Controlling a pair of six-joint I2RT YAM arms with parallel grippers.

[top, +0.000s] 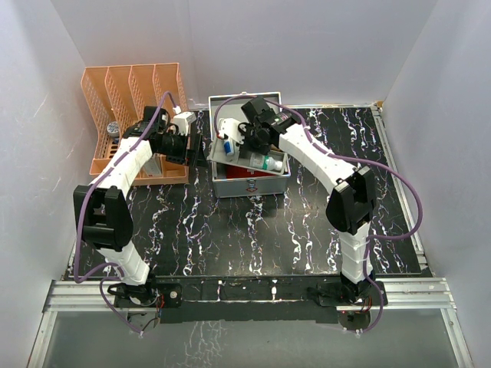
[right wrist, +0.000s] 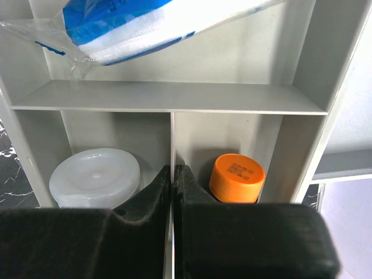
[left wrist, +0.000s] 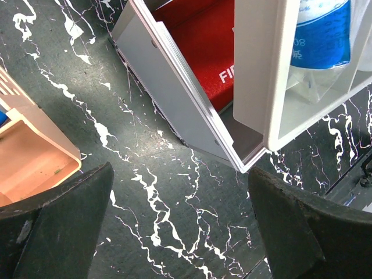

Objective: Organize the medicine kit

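Observation:
The medicine kit (top: 249, 186) is an open grey box with red pouch (left wrist: 192, 35) inside. Over it sits its light grey divided tray (top: 236, 162), tilted, holding a blue-white packet (right wrist: 116, 23), a white lidded tub (right wrist: 95, 177) and an orange-capped bottle (right wrist: 237, 177). My right gripper is shut at the tray's middle divider; whether that thin wall is between the fingers is unclear. My left gripper stands open beside the box's left side, nothing between its fingers.
An orange slotted organizer (top: 107, 84) stands at the back left, under the left arm. Black marble table (top: 192, 238) is clear at front and right; pale walls surround it.

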